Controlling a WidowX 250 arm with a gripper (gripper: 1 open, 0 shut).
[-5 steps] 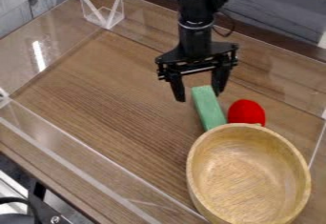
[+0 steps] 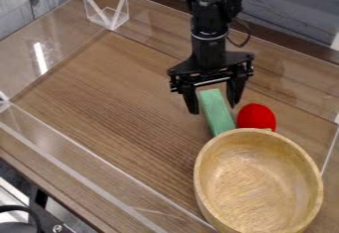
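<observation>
The black gripper [image 2: 211,92] hangs over the upper end of a green elongated object [image 2: 216,116], its two fingers spread apart on either side of it. The green object lies on the wooden table with its lower end against a large tan bowl [image 2: 257,202]. A red round object [image 2: 257,118] sits just to the right of the green one, also by the bowl's rim. Whether the fingers touch the green object cannot be told.
The wooden table [image 2: 99,108] is clear on the left and centre. A clear plastic item [image 2: 106,11] stands at the back left. Dark cables show at the lower left corner.
The gripper has moved down and a little toward the viewer, over the green object. The green and red objects have not visibly moved.
</observation>
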